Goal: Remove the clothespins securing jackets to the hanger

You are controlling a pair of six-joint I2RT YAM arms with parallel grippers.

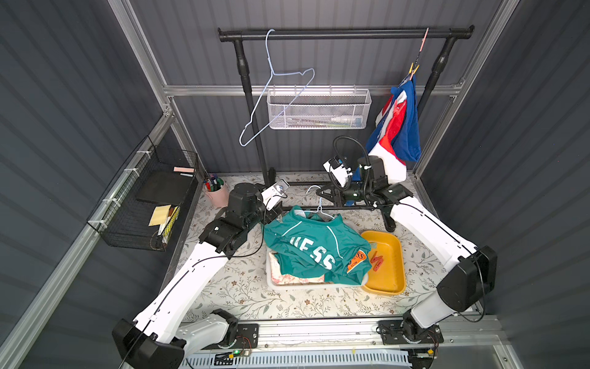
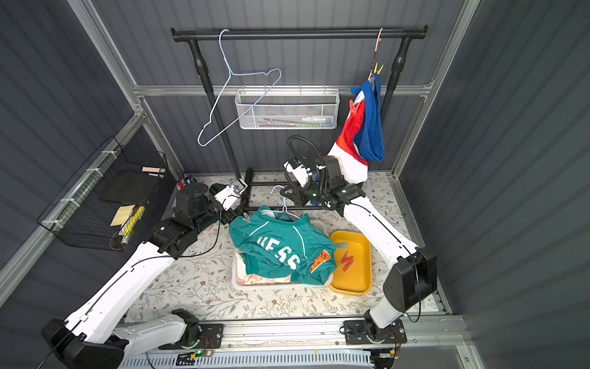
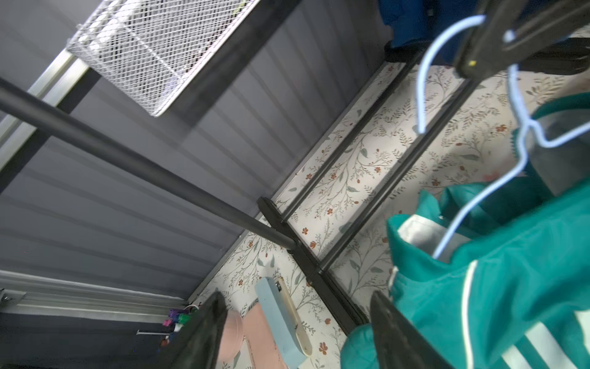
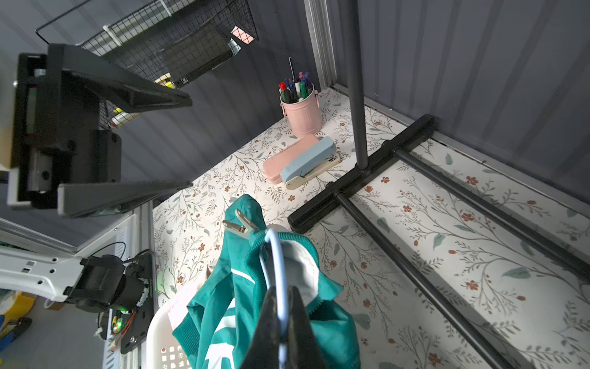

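The teal jacket (image 1: 315,249) lies draped over a white basket, on a pale-blue hanger (image 3: 519,146) whose hook rises from its collar. In the right wrist view, a silver clothespin (image 4: 241,221) is at the left of that collar. My right gripper is shut around the hanger's neck, the thin wire between its fingers. My left gripper is open above the jacket's left shoulder, with nothing between its fingers.
A yellow tray (image 1: 393,270) with red clothespins is at right. Blue, red and white garments (image 2: 368,123) and an empty hanger (image 2: 212,105) hang from the rail (image 2: 295,34). Pens, staplers and a wire basket (image 1: 126,233) are at left.
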